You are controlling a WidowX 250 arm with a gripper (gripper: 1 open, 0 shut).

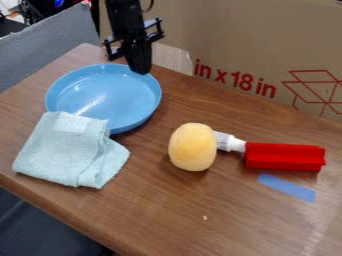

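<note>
My black gripper (138, 60) is above the back edge of the blue plate (104, 95), its tip pointing down and apparently shut, with nothing visible in it. A folded pale blue cloth (71, 150) lies at the front left, beside the plate. A yellow potato-like object (193, 148) rests near the middle of the wooden table (201, 215). To its right lies a red flat-sided bar (283, 156) with a white tube at its left end.
A cardboard box (261, 55) stands along the back of the table. A strip of blue tape (286, 188) is on the wood at the right. The front middle of the table is clear.
</note>
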